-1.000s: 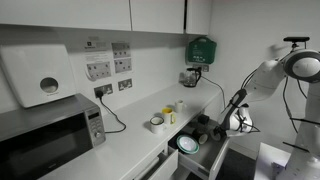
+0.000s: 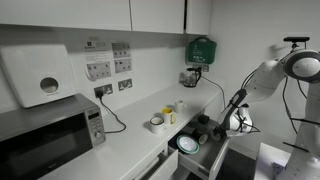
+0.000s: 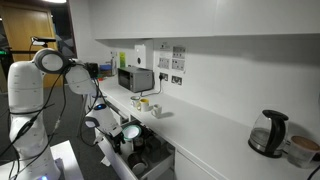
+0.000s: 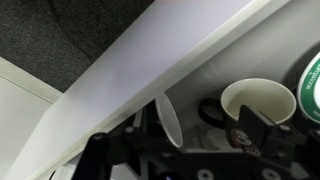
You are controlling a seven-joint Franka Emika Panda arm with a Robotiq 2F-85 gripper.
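Observation:
An open drawer [image 2: 214,153] holds a plate with a teal rim [image 2: 188,145] and several dark items. In the wrist view a dark mug [image 4: 262,97] with a cream interior lies inside, beside a green-and-white round item [image 4: 313,88] at the right edge. A white curved object [image 4: 168,120] shows by the left finger; what it is I cannot tell. My gripper is over the drawer near its wall, open, with one finger at the white object and the other in front of the mug. Whether either finger touches anything is unclear.
On the counter stand a white mug [image 2: 157,125], a yellow mug [image 2: 168,115] and a kettle [image 3: 268,132]. A microwave [image 2: 55,137] occupies the other end. The drawer's pale front edge [image 4: 150,78] runs close beside the gripper. Much of the counter is clear.

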